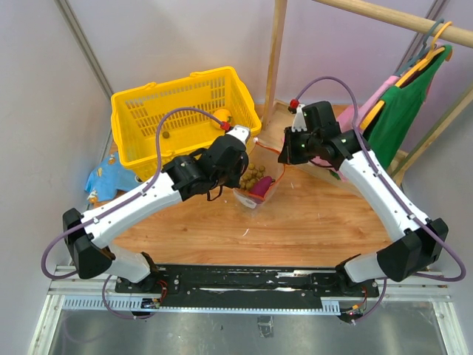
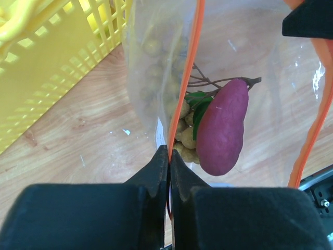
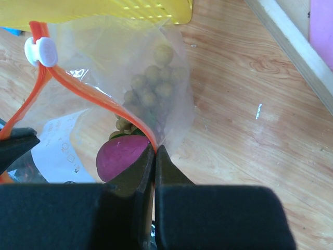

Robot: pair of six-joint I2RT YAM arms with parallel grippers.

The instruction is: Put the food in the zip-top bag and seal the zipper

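Observation:
A clear zip top bag [image 1: 249, 201] with an orange zipper rim stands between my grippers, its mouth spread wide. Inside lie a purple eggplant [image 2: 223, 127] and several small brown round fruits [image 3: 151, 86] with a stem and leaves. My left gripper is shut on one side of the orange rim, which runs in between its fingertips. On the opposite side, my right gripper is shut with the rim pinched at its tips. The white zipper slider [image 3: 41, 51] sits at the rim's far corner, clear of both grippers.
Behind the bag stands a yellow basket [image 1: 177, 83] with an orange item [image 1: 222, 116] inside. A wooden rack with a green garment [image 1: 403, 111] is at right. Blue cloth [image 1: 111, 180] lies at left. Wooden table [image 1: 325, 233] is bare in front and right.

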